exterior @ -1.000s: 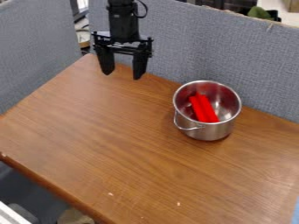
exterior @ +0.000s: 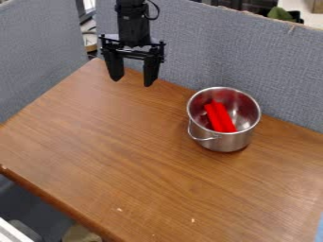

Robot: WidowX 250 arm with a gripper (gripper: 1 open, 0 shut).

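My black gripper (exterior: pixel 131 72) hangs over the back left of the wooden table, its two fingers spread apart with nothing between them. To its right, a steel pot (exterior: pixel 229 137) with a wire handle holds a red object (exterior: pixel 220 117), which lies tilted inside it.
The wooden table (exterior: pixel 113 161) is bare apart from the pot, with wide free room at the front and left. Grey padded walls (exterior: pixel 233 57) border it at the back and on the left. The table's front left edge drops away.
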